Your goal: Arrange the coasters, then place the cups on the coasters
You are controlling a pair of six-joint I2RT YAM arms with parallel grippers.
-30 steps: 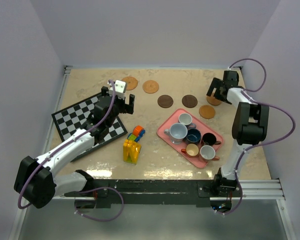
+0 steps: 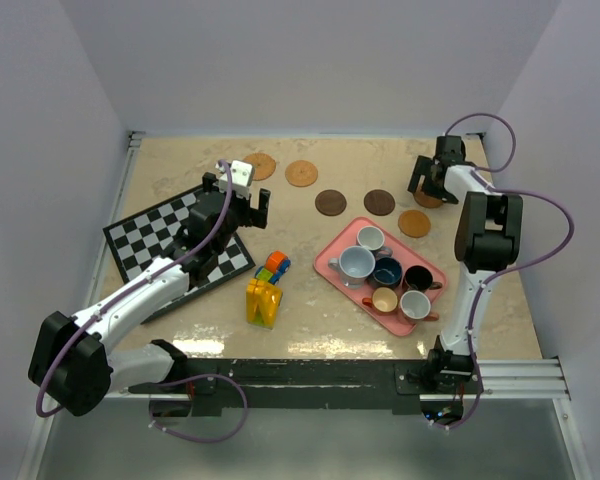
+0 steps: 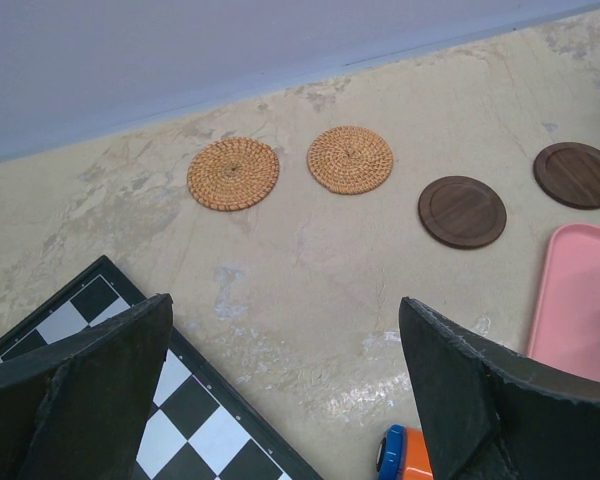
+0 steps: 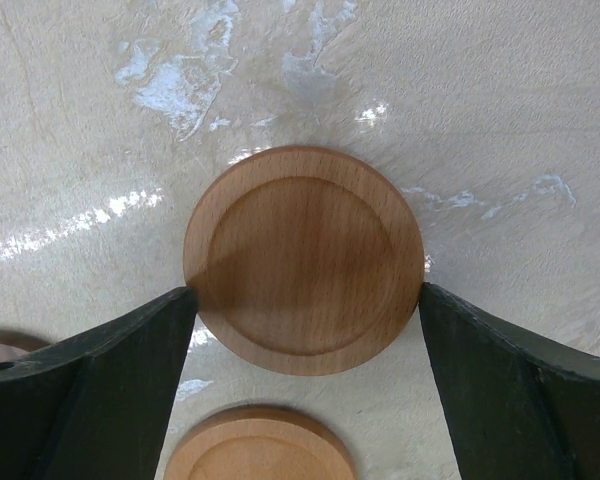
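At the back right, my right gripper [image 2: 426,180] hovers over a round light-wood coaster [image 4: 305,255], which sits between its open fingers in the right wrist view; another wooden coaster [image 4: 260,455] lies nearer. Several cups, including a large grey one [image 2: 356,262], a white one [image 2: 370,238] and a black one [image 2: 417,279], stand on a pink tray [image 2: 340,247] at centre right. My left gripper [image 2: 250,208] is open and empty above the left of the table, facing woven coasters [image 3: 232,174] and dark wooden coasters [image 3: 461,212].
A checkerboard [image 2: 140,240] lies at the left, with a toy car [image 2: 276,262] and a yellow object [image 2: 263,302] to its right. Bare table shows between the board and the tray. Walls bound the back and sides.
My right gripper and arm have shifted slightly left over the back-right coaster. The left arm and the cups have not moved.
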